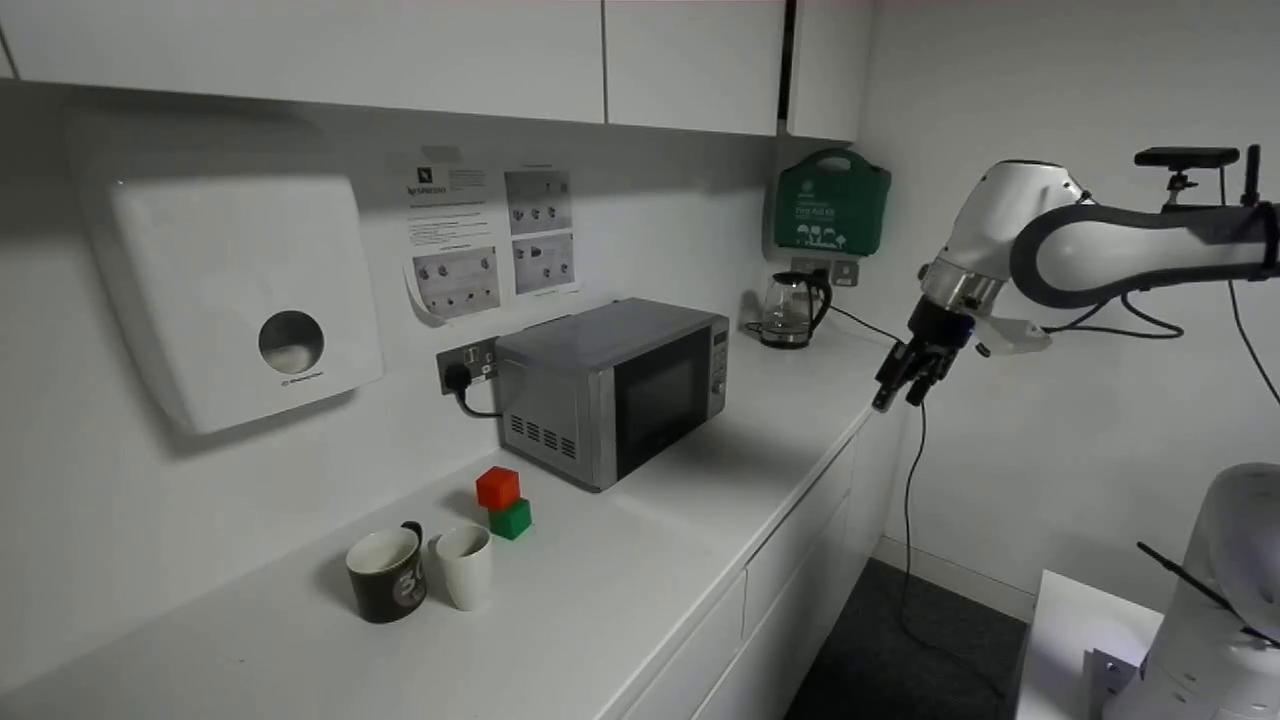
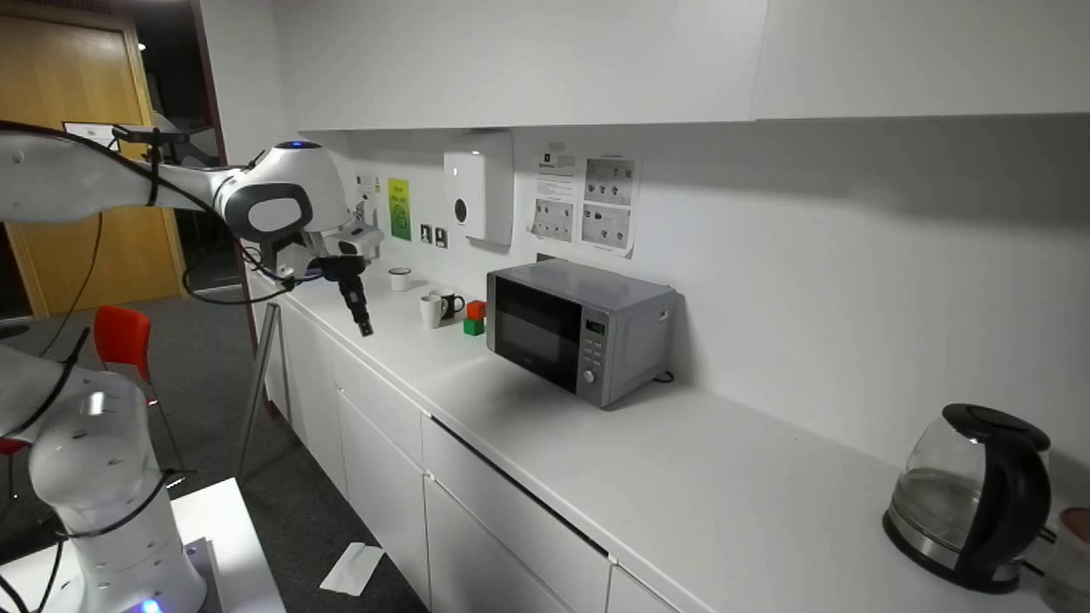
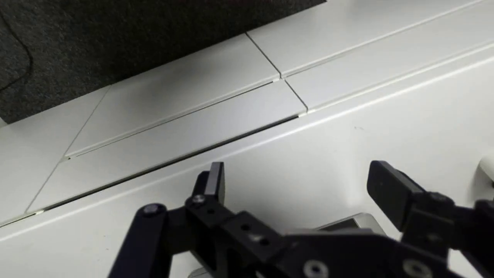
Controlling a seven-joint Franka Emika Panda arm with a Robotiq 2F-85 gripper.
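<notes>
In the wrist view my gripper stands open, its fingers wide apart with nothing between them and white countertop below. Exterior view 1 has the gripper (image 1: 900, 396) in the air well to the right of the mugs and blocks. A red block (image 1: 498, 488) rests on top of a green block (image 1: 511, 520), close to the near corner of the grey microwave (image 1: 558, 384). Left of the blocks stand a white cup (image 1: 465, 566) and a dark mug (image 1: 386, 576), both upright. The microwave door is shut.
A glass kettle (image 2: 950, 501) stands at the far end of the counter from the mugs. A white container (image 2: 399, 277) sits behind the cups. Upper cabinets (image 1: 360, 54) overhang the counter. The stretch in front of the microwave is clear.
</notes>
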